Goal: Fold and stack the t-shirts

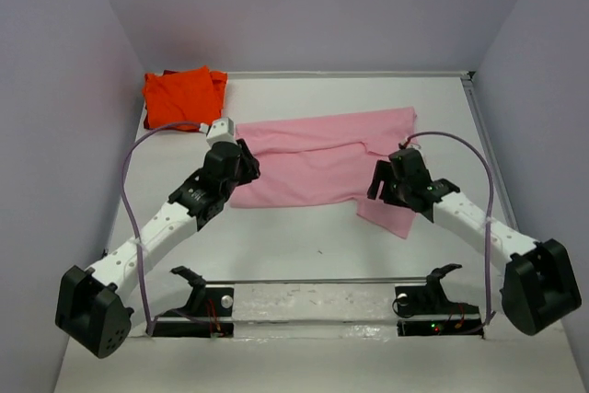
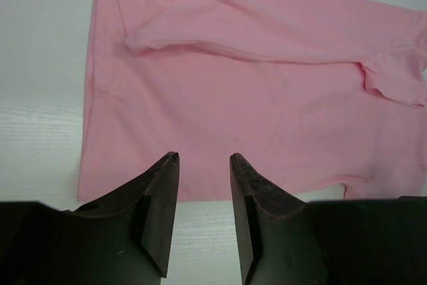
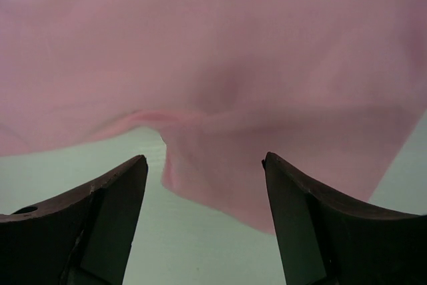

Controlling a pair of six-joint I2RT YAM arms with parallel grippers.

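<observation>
A pink T-shirt lies spread on the white table, its far edge folded over toward the front in a long band, with a sleeve sticking out at the near right. Above the shirt's left part hangs my left gripper, its fingers apart with only a gap between them. My right gripper is over the near right part of the shirt by that sleeve, its fingers wide apart and empty in the right wrist view.
A folded orange-red shirt lies at the back left corner on something darker. The front strip of the table is clear. Grey walls enclose the back and sides.
</observation>
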